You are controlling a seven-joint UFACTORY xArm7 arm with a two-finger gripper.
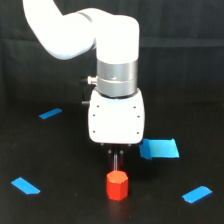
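A red six-sided block (117, 185) stands upright on the black surface, near the bottom centre of the view. Just above and behind it, the white arm's gripper (116, 160) points down. Its thin dark fingers are close together, with a narrow gap between them that looks smaller than the block's width. The block hides the fingers' lower ends, so I cannot tell whether they touch it or are fully shut.
A large blue tape patch (159, 149) lies right of the gripper. Smaller blue strips mark the floor at left front (26, 186), right front (197, 194) and left back (50, 114). Otherwise the black surface is clear, with a dark curtain behind.
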